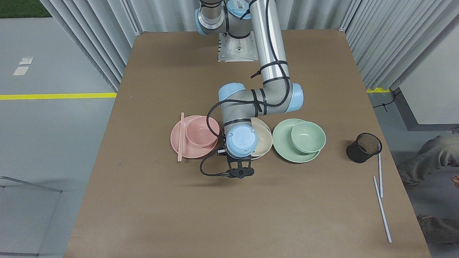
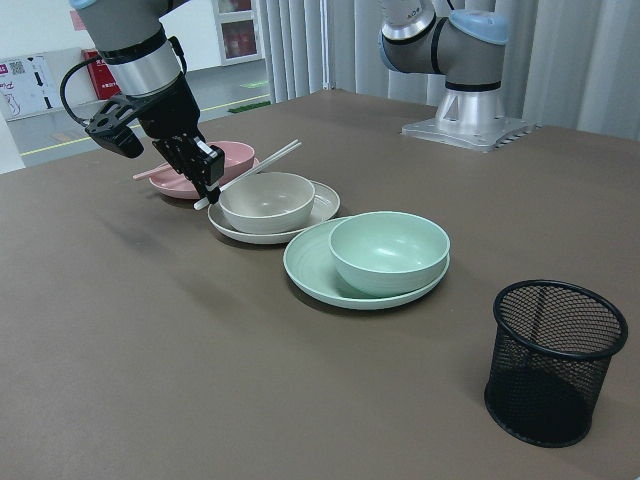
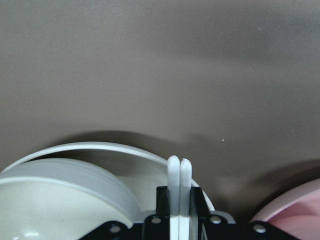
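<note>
My gripper (image 2: 207,185) is shut on a pair of white chopsticks (image 2: 270,160), held across the left side of the cream plate (image 3: 140,167) and cream bowl (image 2: 266,210); in the wrist view the chopsticks (image 3: 179,195) stand between the black fingers. In the front view the arm hides the fingertips. Beside it sit a pink plate (image 1: 175,139) with pink bowl (image 1: 200,133) and pink chopsticks (image 1: 181,137), and a green plate (image 1: 284,142) with green bowl (image 1: 308,137).
A black mesh cup (image 1: 361,150) stands at the right, with two long pale sticks (image 1: 381,206) near the table's right edge. The front of the table (image 1: 228,219) is clear.
</note>
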